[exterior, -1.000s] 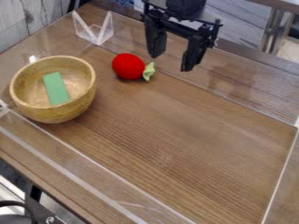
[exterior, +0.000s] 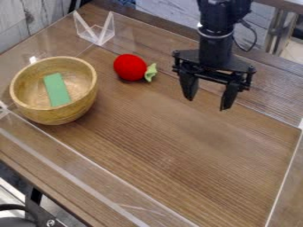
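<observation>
My black gripper hangs over the back right of the wooden table, its fingers apart and pointing down, with nothing visible between them. To its left lies a red tomato-like object with a green leafy tip. A round yellow bowl at the left holds a green block.
A clear, wire-like white holder stands at the back left, near the wall. The front and middle of the table are clear. Dark cable or hardware shows at the bottom left corner.
My arm and gripper have moved right and come further into view from the back. The red object, bowl and block have not visibly moved.
</observation>
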